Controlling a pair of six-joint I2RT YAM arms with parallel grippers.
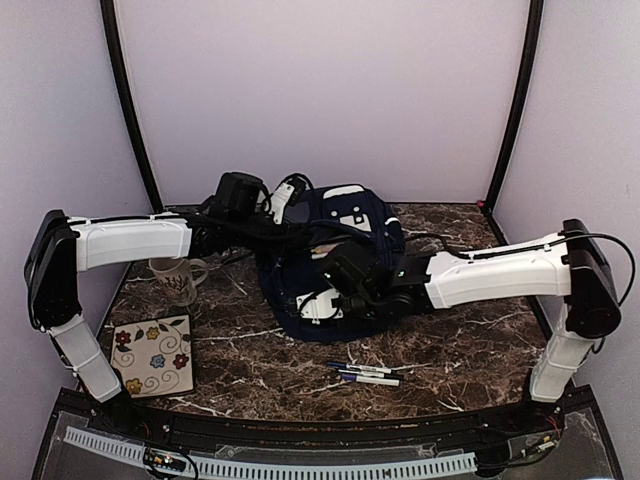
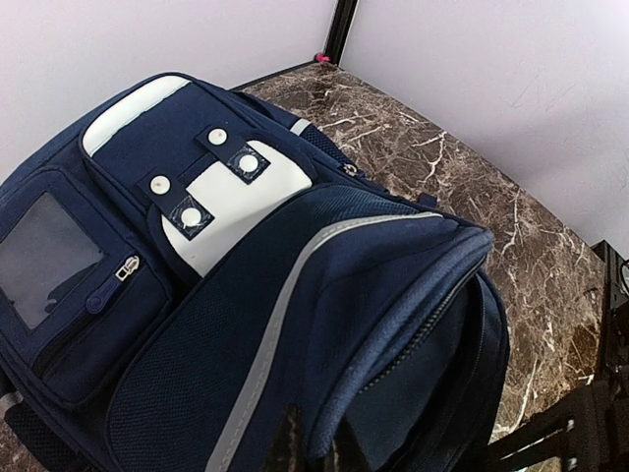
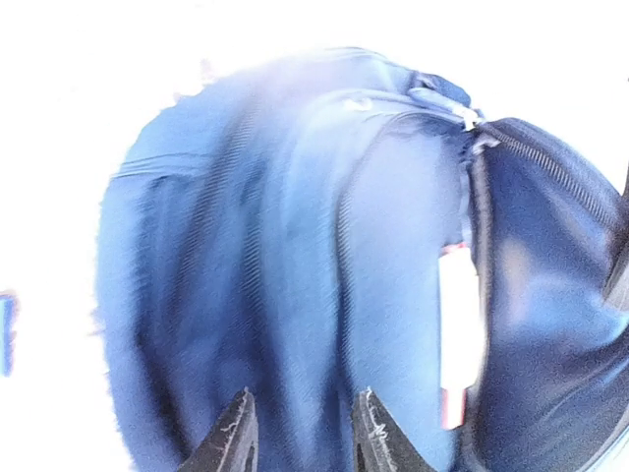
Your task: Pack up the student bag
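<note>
The dark blue backpack (image 1: 350, 210) (image 2: 211, 315) (image 3: 256, 256) lies on the marble table with its compartment partly unzipped. My left gripper is shut on the bag's rim at the opening. Over the near part of the bag, my right gripper stands open, nothing clearly between its fingers. In the right wrist view, a white, red-edged item (image 3: 459, 334) lies in the bag's opening; the view is washed out and blurred.
A white mug (image 1: 175, 280) stands left of the bag. A floral square board (image 1: 150, 355) lies at front left, several markers (image 1: 370, 378) at front centre. The table's right side is fairly clear.
</note>
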